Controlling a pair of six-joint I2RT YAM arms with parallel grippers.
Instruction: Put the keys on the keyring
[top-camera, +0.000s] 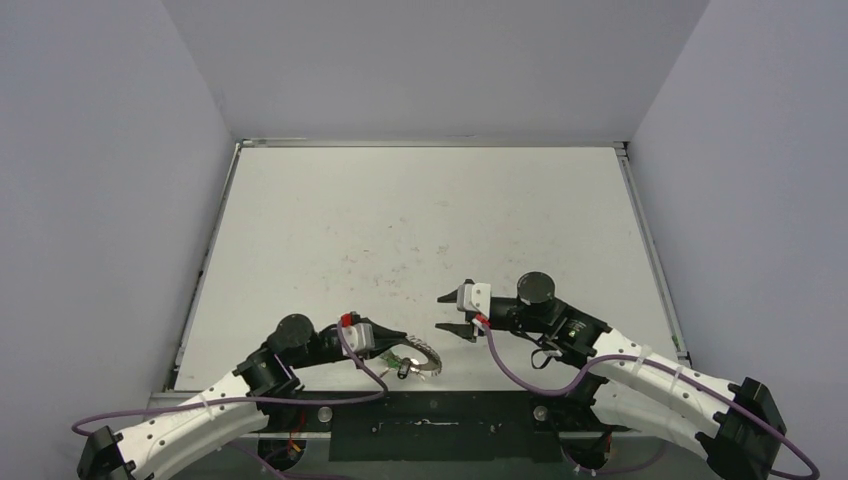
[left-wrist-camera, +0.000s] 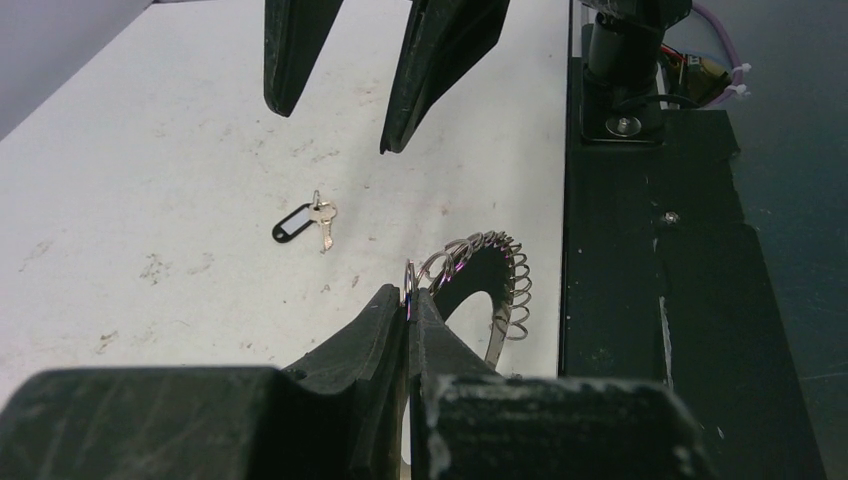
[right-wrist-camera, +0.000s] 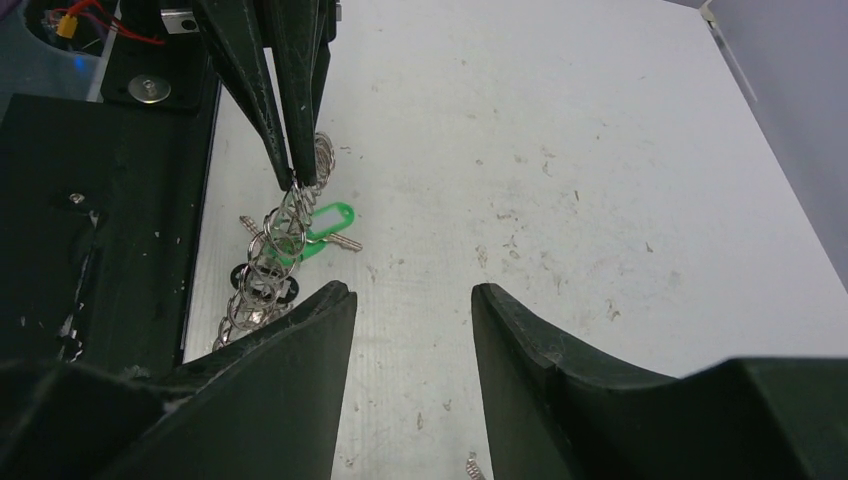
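Note:
A dark ring edged with silver wire coils (top-camera: 431, 362) is pinched at its rim by my shut left gripper, tilted above the table. Green tags (right-wrist-camera: 330, 220) with keys (right-wrist-camera: 343, 243) hang at or lie behind the coils; whether they are threaded on, I cannot tell. A black tag (left-wrist-camera: 294, 222) with a silver key (left-wrist-camera: 325, 225) shows beyond the left fingertips. My right gripper stands open to the right of the ring, empty, facing it.
The white table (top-camera: 420, 210) is clear at the back and sides. A dark front edge strip (top-camera: 445, 430) runs just below the ring, and grey walls enclose the table.

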